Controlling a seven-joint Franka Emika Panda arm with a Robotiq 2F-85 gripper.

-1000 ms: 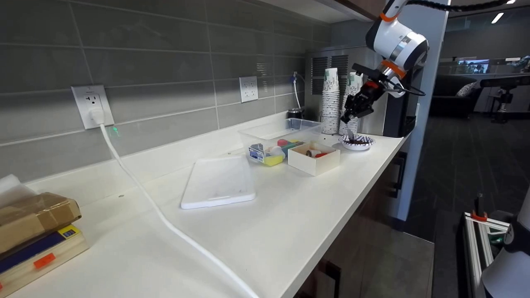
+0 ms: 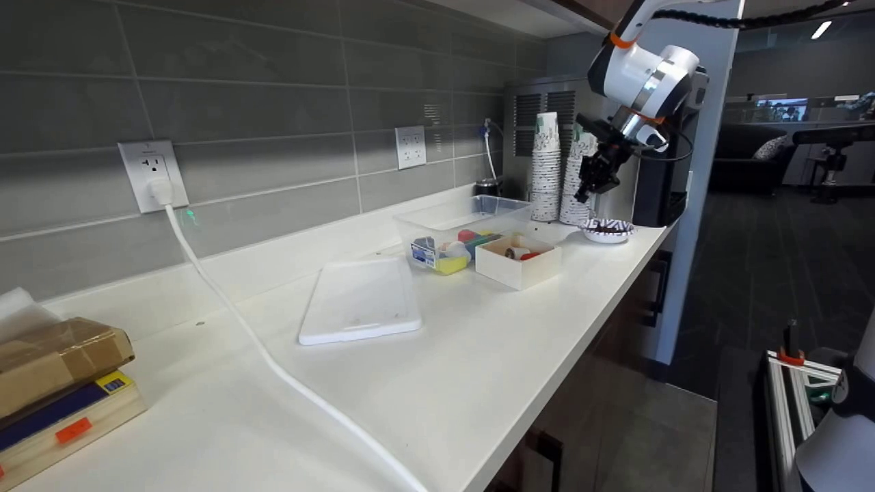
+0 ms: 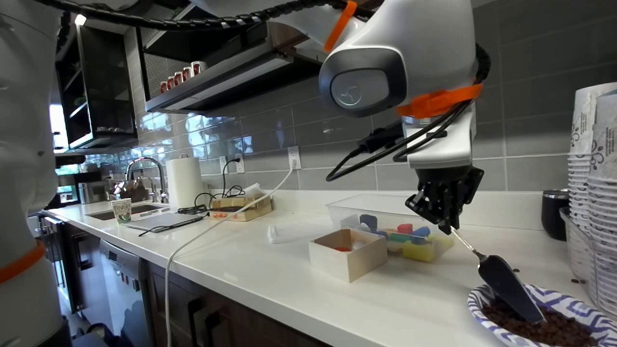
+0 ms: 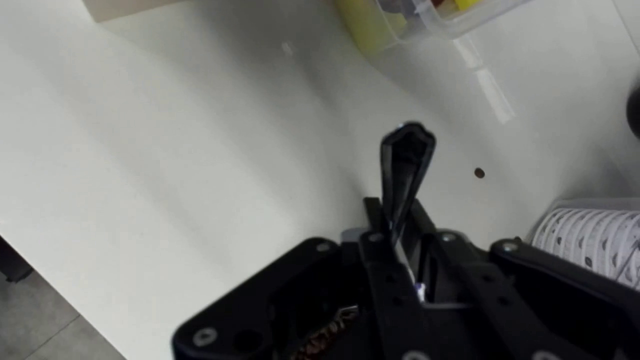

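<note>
My gripper (image 3: 451, 224) is shut on a spatula, which slants down and to the right in the second exterior view. The spatula's dark blade (image 3: 509, 287) has its tip among dark brown beans or bits (image 3: 555, 326) in a white bowl with purple zigzags (image 3: 578, 301). In the wrist view, the dark handle end (image 4: 409, 156) sticks out beyond the fingers (image 4: 373, 216); the blade is hidden. The first exterior view has the gripper (image 2: 583, 195) above and slightly left of the bowl (image 2: 608, 238), near the counter's far end.
Stacked paper cups (image 3: 584, 231) stand close to the bowl. A cream open box (image 2: 513, 270) and a clear bin (image 2: 418, 238) with colourful items sit left of it. A few dark bits (image 4: 479, 173) lie loose. The counter's front edge (image 2: 623, 303) is near; its middle is mostly clear.
In the first exterior view, the bowl has shifted right, toward the counter's far end. The gripper has moved right too and points more steeply down, still with the spatula.
</note>
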